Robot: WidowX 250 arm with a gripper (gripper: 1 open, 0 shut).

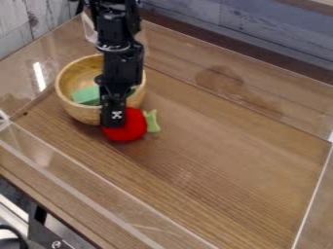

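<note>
The black gripper [127,119] hangs down from the top of the camera view, its fingertips over a red object [128,130] with a green top [152,121], like a strawberry or tomato toy. The red object lies on the wooden table just in front of a yellow-tan bowl [69,80]. Inside the bowl is a green item [86,95], partly hidden by the gripper. I cannot tell whether the fingers are closed on the red object.
The wooden table [228,156] is clear to the right and in front. A white object [127,31] stands behind the arm at the top left. Walls border the back and left.
</note>
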